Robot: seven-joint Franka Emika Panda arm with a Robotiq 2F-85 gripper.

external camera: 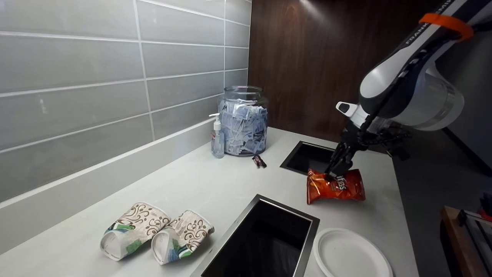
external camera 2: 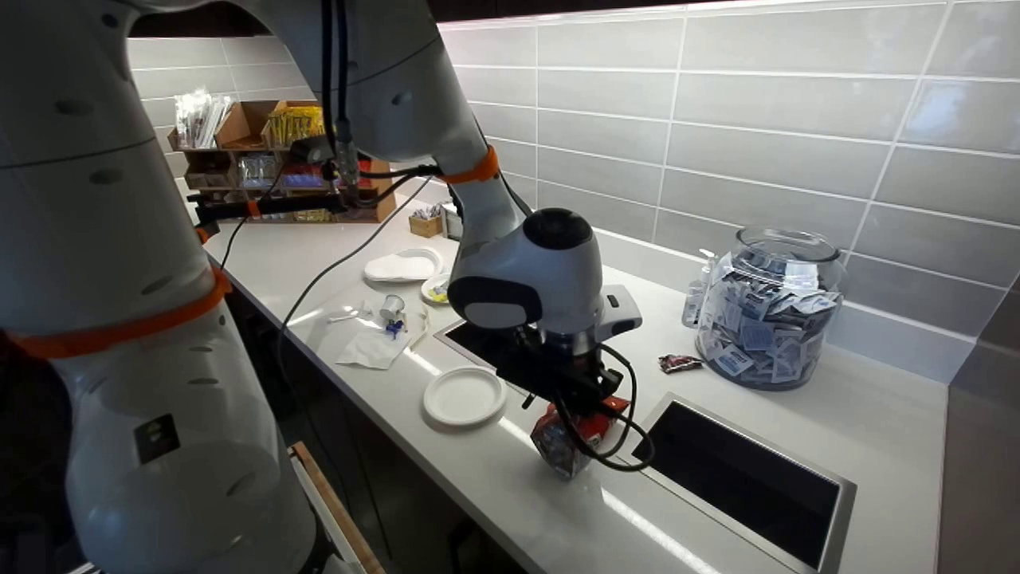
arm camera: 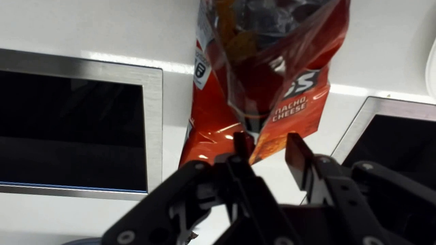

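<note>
A red, opened bag of nacho cheese chips [external camera: 323,187] is on the counter between the two dark sinks, right under my gripper [external camera: 333,174]. From the wrist view, the bag [arm camera: 212,134] gapes toward the top, with chips visible inside. My gripper has its fingers apart, the bag's edge close to the left finger [arm camera: 242,145] and a clear gap on the way to the right one. Whether the left finger touches the bag is hard to tell. In the second exterior view the bag [external camera 2: 564,440] is partly hidden by the gripper and its cables.
Dark sinks [external camera: 263,240] lie on either side of the bag. A white plate [external camera 2: 464,396] sits nearby. Farther off are a glass jar of packets [external camera: 244,122], a pump bottle [external camera: 217,138], a small wrapper [external camera: 259,161] and two crumpled cups [external camera: 136,228].
</note>
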